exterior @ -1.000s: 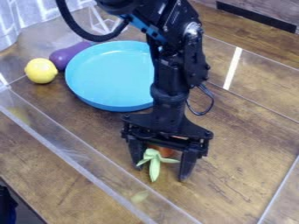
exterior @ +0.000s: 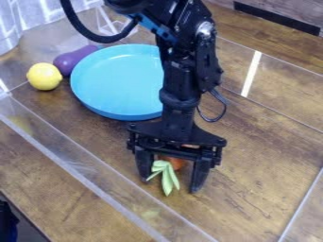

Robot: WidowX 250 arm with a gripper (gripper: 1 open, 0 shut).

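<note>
My black gripper (exterior: 175,172) is low over the wooden surface at the lower centre, its fingers open on either side of a small vegetable with pale green leaves (exterior: 167,181) and an orange-red body (exterior: 175,163), likely a carrot. The gripper's body partly covers it, and whether the fingers touch it is unclear.
Behind, to the left, sits a blue plate (exterior: 111,81), with a purple eggplant (exterior: 71,60) and a yellow lemon (exterior: 44,77) beside it. Clear strips (exterior: 89,170) cross the wood. The right side of the surface is free.
</note>
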